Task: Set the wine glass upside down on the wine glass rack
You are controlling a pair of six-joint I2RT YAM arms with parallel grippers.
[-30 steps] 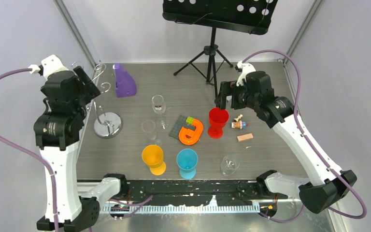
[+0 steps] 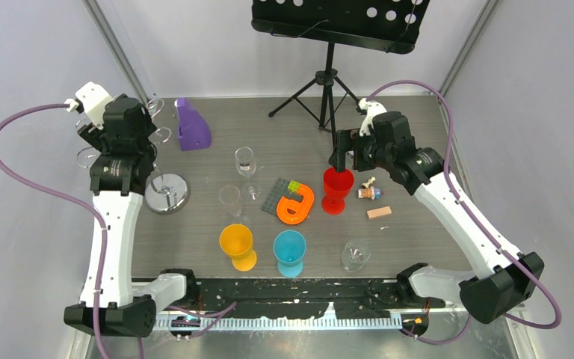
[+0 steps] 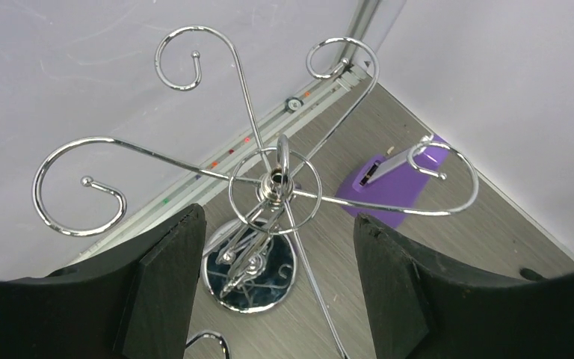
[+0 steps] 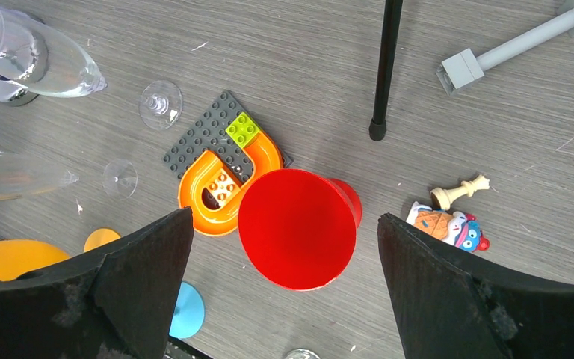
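Observation:
The chrome wine glass rack, with curled arms and a round mirror base [image 2: 167, 193], stands at the left of the table, its top partly hidden by my left arm. In the left wrist view the rack's hub [image 3: 275, 187] shows beyond and between the fingers of my left gripper, which are parted and grip nothing. My right gripper is open above a red goblet [image 4: 297, 228], its fingers on either side of the goblet in the right wrist view. Clear stemmed glasses [image 2: 245, 163] stand upright at centre left. Yellow [image 2: 237, 241] and blue [image 2: 290, 248] goblets are nearer the front.
A purple metronome [image 2: 192, 127] sits behind the rack, near the back wall. Orange track pieces [image 2: 294, 206] lie mid-table, and a clear glass [image 2: 356, 254] is at front right. The music stand's leg [image 2: 330, 97] rises at the back. Free floor shows at back centre left.
The left gripper has moved toward the back and down, over the rack. My right gripper has shifted slightly left above the red goblet. The glasses have stayed put.

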